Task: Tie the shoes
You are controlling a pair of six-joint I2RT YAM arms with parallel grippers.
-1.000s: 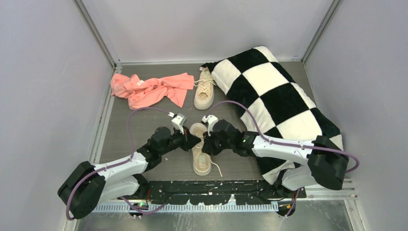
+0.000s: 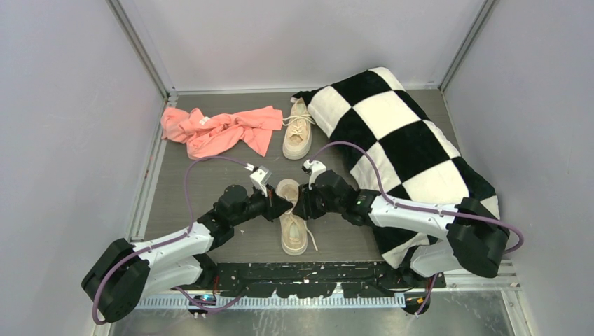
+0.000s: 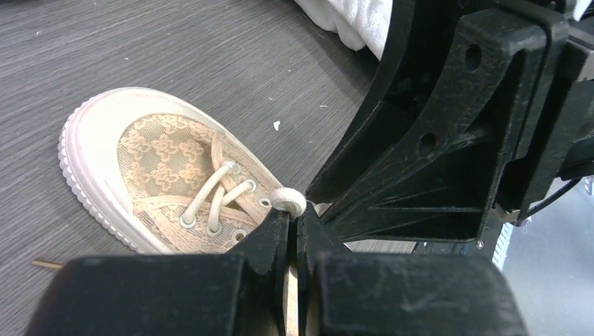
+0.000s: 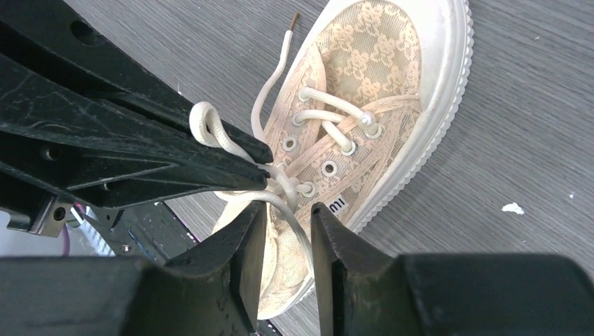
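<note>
A cream lace shoe [image 2: 294,238] lies on the floor at the front centre, both grippers over its lacing. My left gripper is shut with a white lace pinched at its tips, forming a small loop that shows by the dark fingers in the right wrist view. My right gripper stands partly open, a white lace strand running down between its fingers over the shoe's eyelets. A second shoe [image 2: 297,136], with loose laces, lies farther back.
A pink cloth [image 2: 217,133] lies at the back left. A large checkered cushion [image 2: 413,161] covers the right side. Bare floor shows left of the front shoe.
My right gripper and arm have shifted slightly, a little to the right compared with a second ago. The left gripper is nearly still.
</note>
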